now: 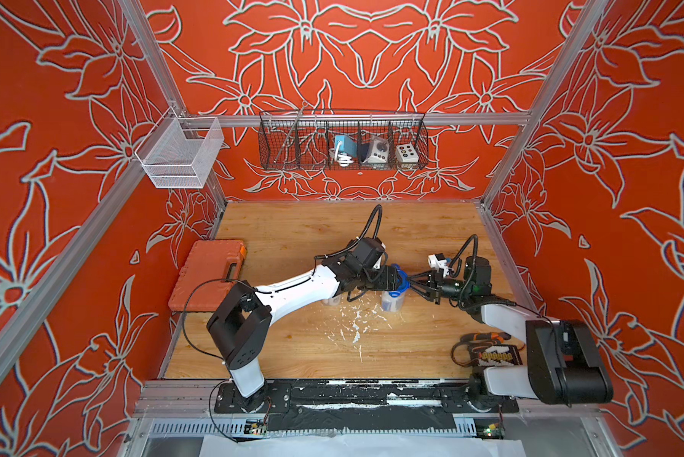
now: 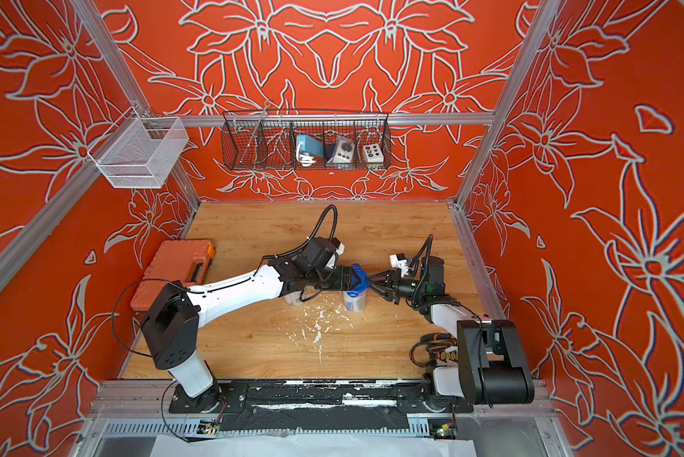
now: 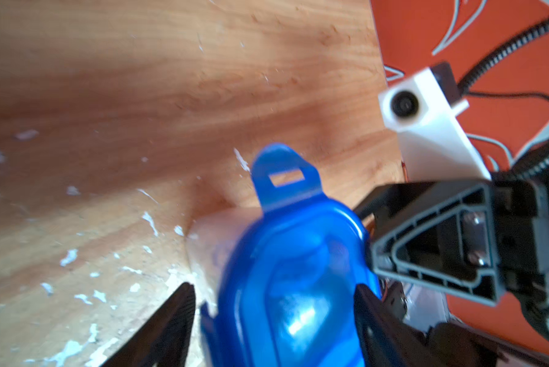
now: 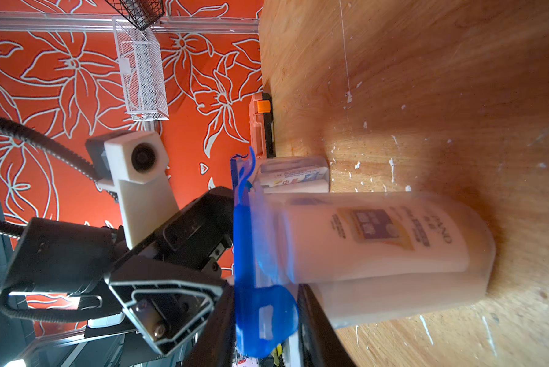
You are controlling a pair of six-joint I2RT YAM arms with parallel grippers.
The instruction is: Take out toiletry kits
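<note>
A translucent toiletry kit (image 4: 378, 244) with bottles inside and a blue lid (image 3: 292, 275) stands mid-table; a similar kit (image 4: 292, 174) is to the left of it, mostly hidden by my left arm in the top views. My left gripper is open over the blue lid, its fingertips either side of it. My right gripper (image 2: 372, 279) is at the right side of the same kit, shut on its blue lid; its fingertips are partly hidden.
An orange case (image 1: 205, 278) lies at the left, tools (image 1: 486, 350) at the front right. A black wire basket (image 1: 311, 141) and a white basket (image 1: 178, 167) hang above. The rear table is clear.
</note>
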